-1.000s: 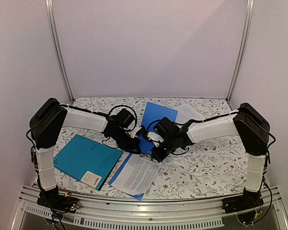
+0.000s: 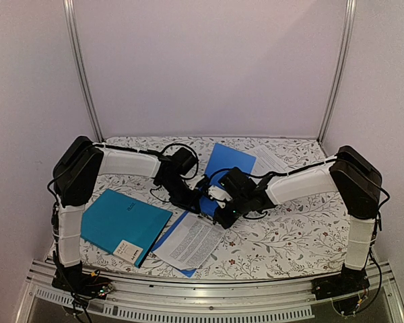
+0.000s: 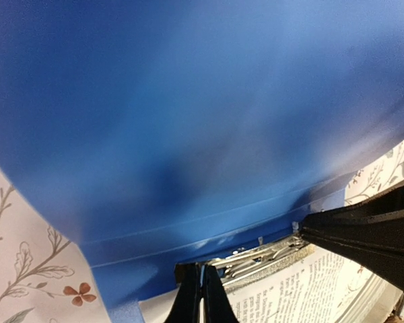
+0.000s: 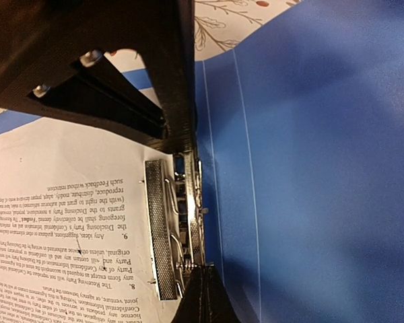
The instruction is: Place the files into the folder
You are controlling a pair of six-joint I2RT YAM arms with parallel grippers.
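Observation:
A blue folder [image 2: 227,157] lies open at the centre, its metal clip [image 4: 161,229] along the spine over printed sheets [image 2: 188,243] on the near half. My left gripper is shut at one end of the clip, nothing clearly between its fingers. My right gripper is shut at the other end of the clip, likewise with nothing clearly held. In each wrist view the other gripper's black body reaches over the clip. The fingertips are partly hidden against the metal.
A teal folder [image 2: 124,219] with a white label lies at the left. More white sheets [image 2: 273,160] lie behind the right arm. The table's right part is mostly clear.
The left arm has shifted slightly right, and the blue folder's upper cover has moved a little to the right. The right arm is nearly still.

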